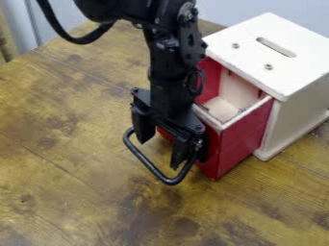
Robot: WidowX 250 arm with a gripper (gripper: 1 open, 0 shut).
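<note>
My black gripper (167,135) hangs low in front of a white wooden box (290,72) with a red, open front section (238,144), partly covering its left side. Whether its fingers hold anything or how far apart they are is hard to tell against the dark body. A black drawer handle curves below the fingers. A pale inner surface (234,94) shows inside the red section.
The wooden table (64,144) is clear to the left and front. A pale wall stands behind, with an upright frame at the far top left. The box fills the right side.
</note>
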